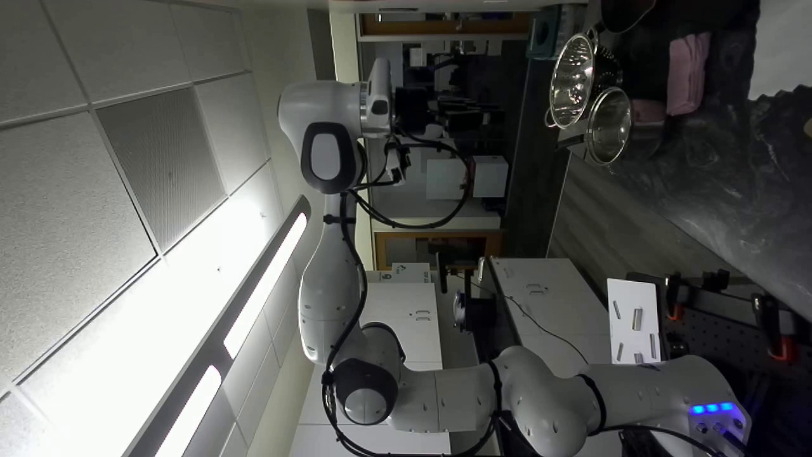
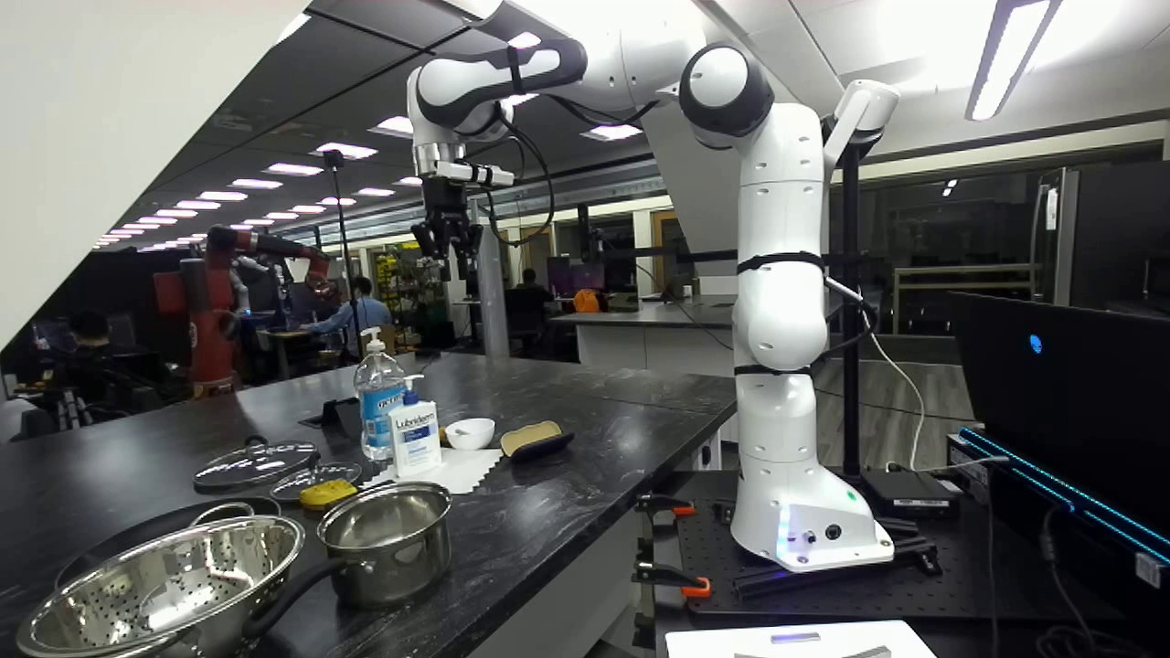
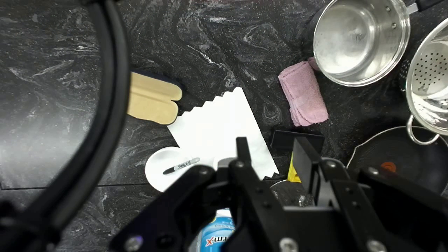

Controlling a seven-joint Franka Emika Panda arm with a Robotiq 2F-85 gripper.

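Observation:
High above the dark counter, my gripper stands open, its two fingers apart with nothing between them. The same gripper (image 2: 450, 247) hangs pointing down in exterior view 2, well clear of everything. Below it in the wrist view lie a white paper sheet (image 3: 218, 121), a white bowl (image 3: 156, 168) with a marker (image 3: 180, 166) across it, and a folded pink towel (image 3: 303, 93). A steel pot (image 3: 357, 37) and a colander (image 3: 432, 79) are to the right. A tan, dark-edged object (image 3: 153, 98) lies left of the paper.
A lotion bottle (image 2: 417, 439) and a clear sanitizer bottle (image 2: 378, 395) stand upright near the bowl. Pan lids (image 2: 258, 462), a yellow sponge (image 2: 326, 493) and a dark pan (image 3: 394, 159) crowd that side. Bare counter (image 3: 54, 63) stretches out at the wrist view's left.

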